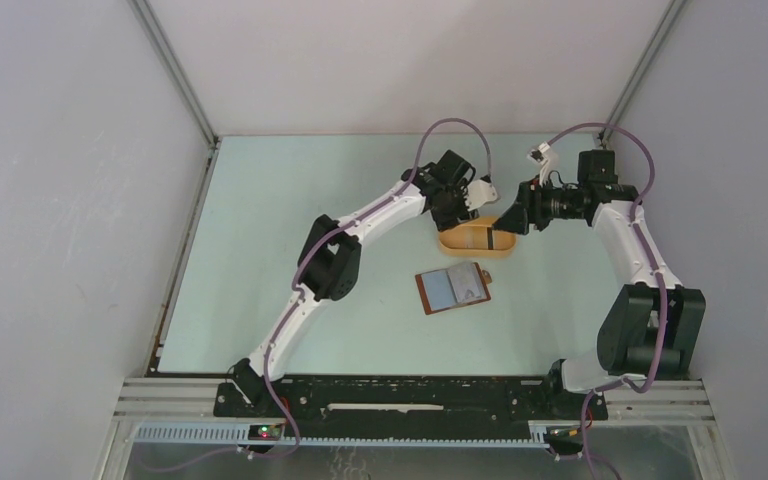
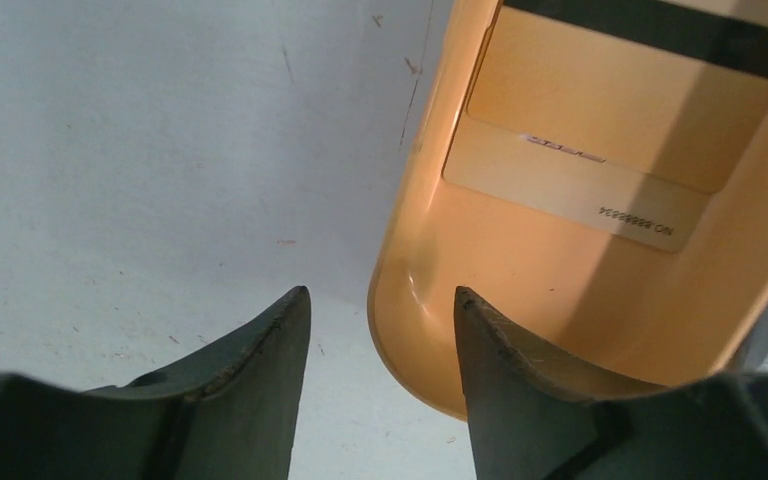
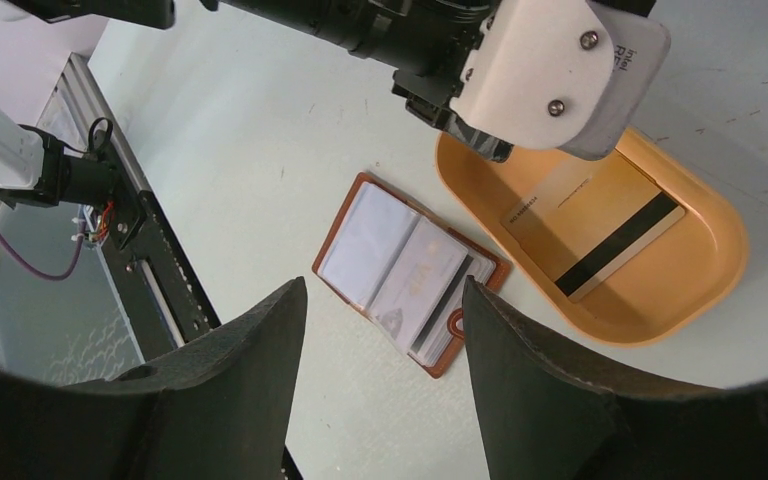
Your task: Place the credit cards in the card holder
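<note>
Inside an orange tray [image 1: 447, 248], cards lie overlapped: an orange card [image 2: 630, 105] with a black stripe, and beneath it a paler edge bearing printed digits. At the tray's left end hangs my left gripper, fingers part open, one finger over the table outside the wall and the other over the tray's end; the wall is between them. Over the tray's right side, my right gripper is parted and empty. In front of the tray, the brown card holder [image 3: 322, 262] lies spread flat, with clear pockets and a snap tab at its right edge.
My left arm's wrist [image 3: 550, 75] crosses above one end of the tray in the right wrist view, close to the right gripper. White table [image 1: 260, 230] lies bare to the left and in front of the holder.
</note>
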